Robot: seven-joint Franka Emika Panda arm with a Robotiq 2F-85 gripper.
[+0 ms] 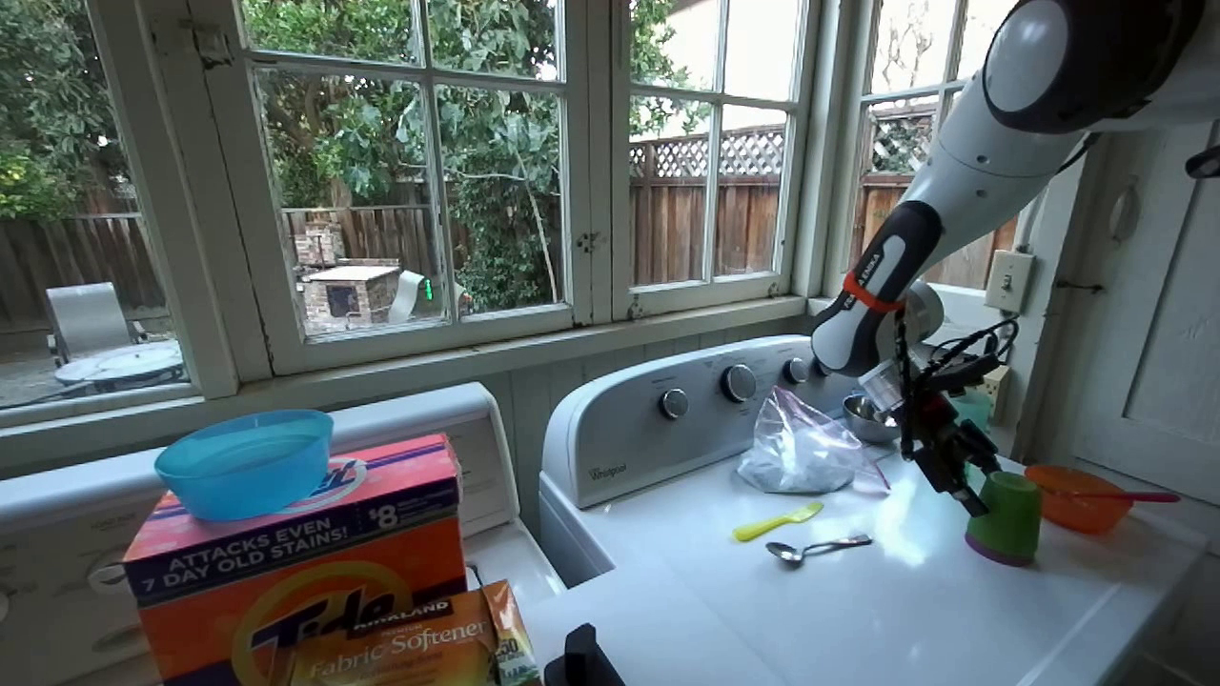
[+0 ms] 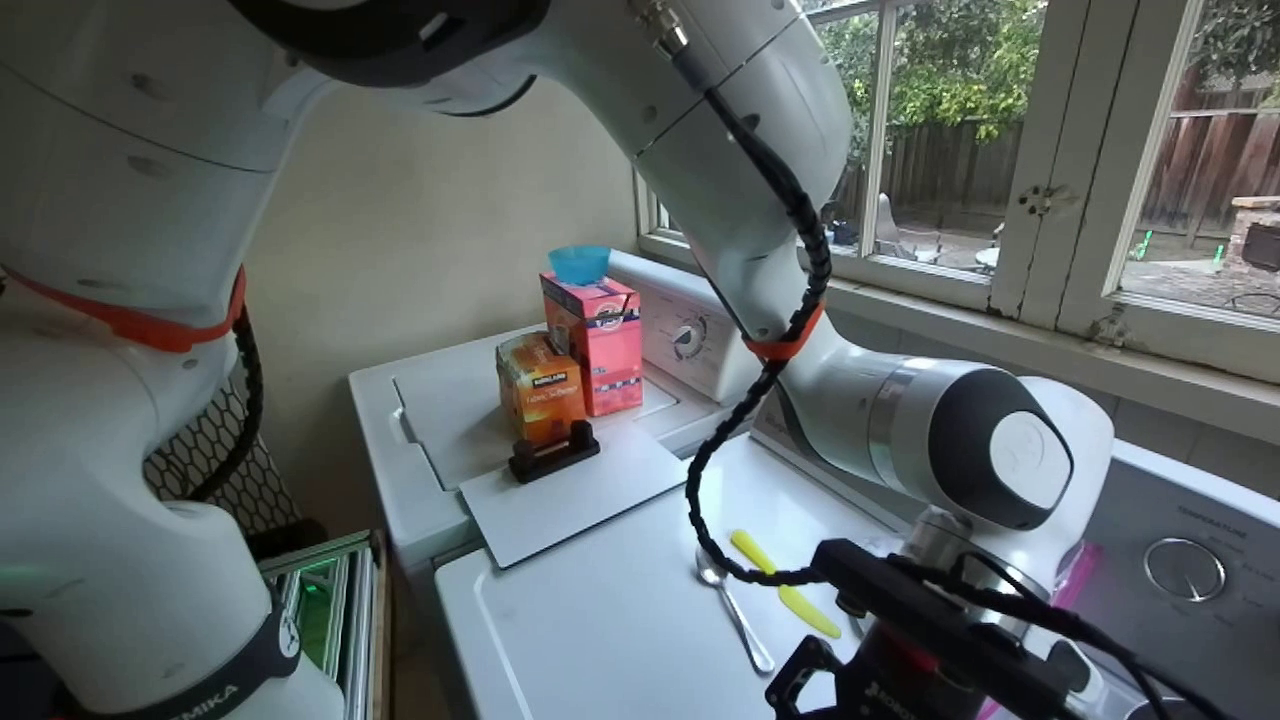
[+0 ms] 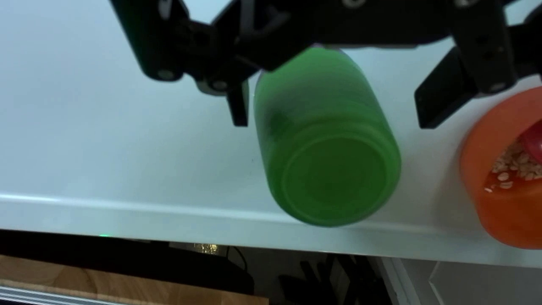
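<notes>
An upturned green cup (image 1: pixel 1006 514) with a purple rim at its base stands near the right end of the white machine top. In the wrist view the cup (image 3: pixel 325 142) shows its closed round end, and one finger of my gripper lies to either side of it. The fingers are open and wider than the cup. A narrow gap shows beside the left finger (image 3: pixel 237 104), a larger one beside the right. From exterior view 1, my gripper (image 1: pixel 981 485) slants down at the cup's upper left side. In exterior view 2 the cup and fingertips are hidden.
Close beside the cup, an orange bowl (image 3: pixel 482 203) holds oats and a red utensil. A spoon (image 1: pixel 818 549), a yellow-green utensil (image 1: pixel 778 522), a plastic bag (image 1: pixel 801 452) and a metal bowl (image 1: pixel 869 429) lie farther left. The machine's front edge (image 3: pixel 178 213) runs near the cup.
</notes>
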